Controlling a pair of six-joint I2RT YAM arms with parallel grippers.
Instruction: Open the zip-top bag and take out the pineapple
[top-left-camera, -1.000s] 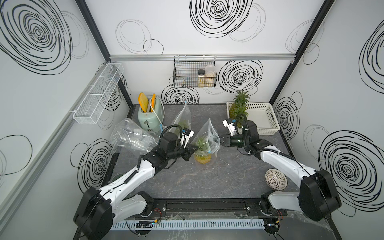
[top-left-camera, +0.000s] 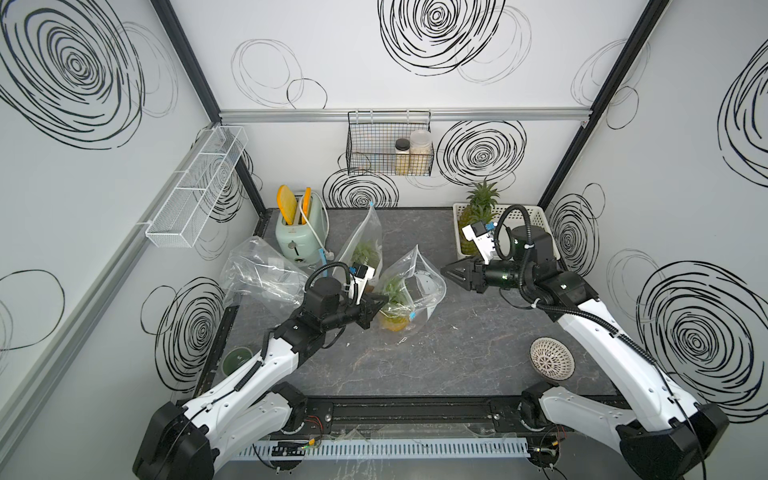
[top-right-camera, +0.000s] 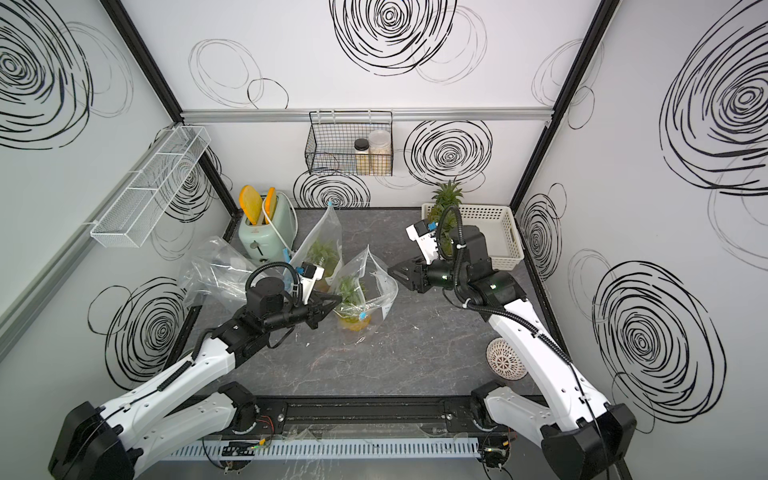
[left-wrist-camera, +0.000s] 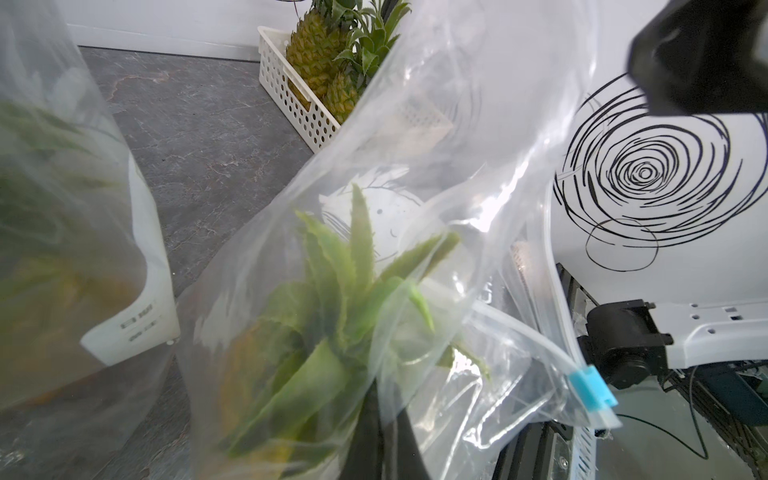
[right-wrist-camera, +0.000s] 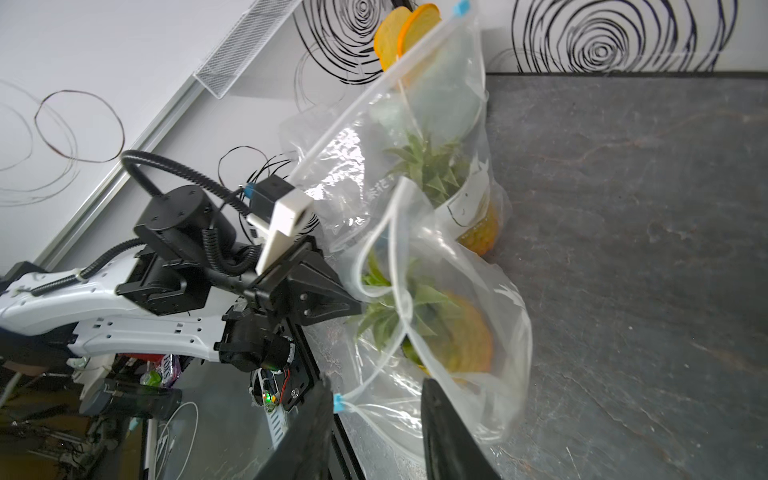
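Observation:
A clear zip top bag (right-wrist-camera: 512, 336) stands mid-table, its mouth spread apart. Inside sits a pineapple (right-wrist-camera: 468, 340), leaves up, seen through the film. The blue slider (left-wrist-camera: 592, 388) is at one end of the zip strip. At the bag's left rim, my left gripper (top-left-camera: 384, 302) is shut, and in the left wrist view the thin film gathers between its fingertips. My right gripper is partly open, its fingers apart and empty; from above, it hangs just right of the bag's mouth, clear of the rim.
Behind stands another bagged pineapple (right-wrist-camera: 432, 172), close by. A mint toaster (top-left-camera: 302, 240) and an empty-looking clear bag (top-left-camera: 260, 272) are at left. A white basket (top-left-camera: 552, 254) with pineapples is back right, near my right arm. Front table is mostly clear.
The left gripper drew the bag's rim left, and the mouth spread wider. The right gripper has risen away from the rim.

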